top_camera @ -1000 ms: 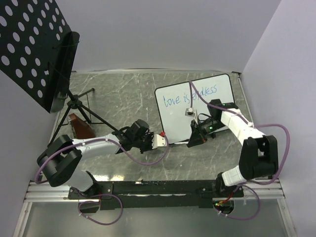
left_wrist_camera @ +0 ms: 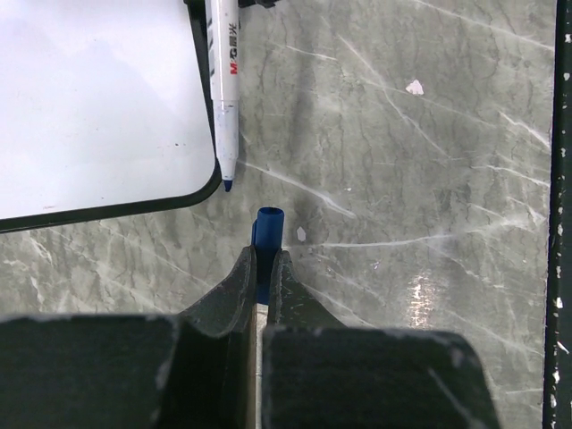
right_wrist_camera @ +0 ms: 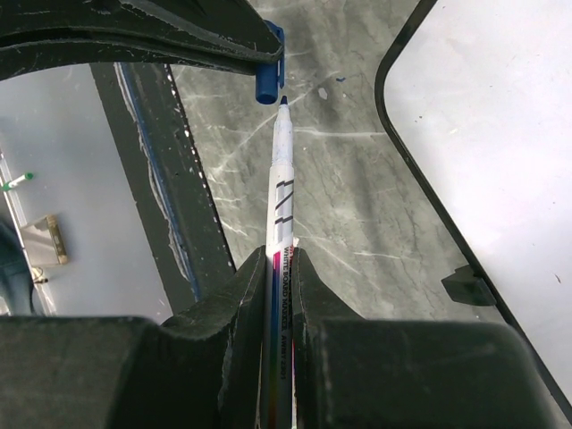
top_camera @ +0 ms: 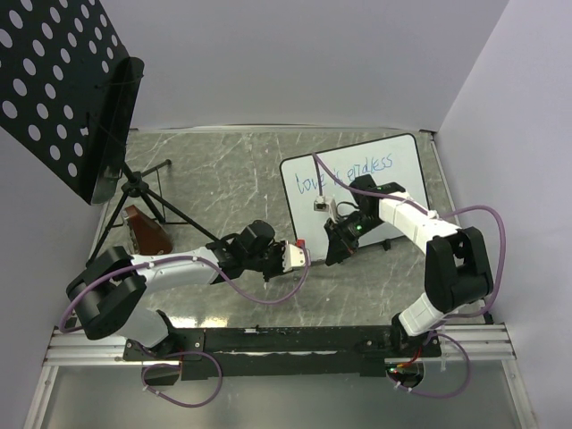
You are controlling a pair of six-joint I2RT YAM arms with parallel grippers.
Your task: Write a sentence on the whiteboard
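The whiteboard (top_camera: 308, 214) carries blue handwriting (top_camera: 344, 172) reading "love is endless", partly covered by the right arm's cable. In the left wrist view, my left gripper is shut on a blue cap (left_wrist_camera: 270, 231) that sticks out past its fingertips. My right gripper is shut on a white marker (right_wrist_camera: 281, 188), whose bare blue tip points at the cap (right_wrist_camera: 266, 86). Tip and cap are close but apart in the left wrist view, with the marker (left_wrist_camera: 225, 98) slightly to one side of the cap.
A dark clip (right_wrist_camera: 469, 286) sits at the whiteboard's edge. On the left stand a black tripod (top_camera: 136, 186) and a brown object (top_camera: 147, 232). Grey marbled table (top_camera: 223, 170) lies clear between the tripod and the whiteboard.
My right gripper has moved left with the marker, closing much of the gap to the left gripper. The left gripper has shifted slightly right. The writing looks the same.
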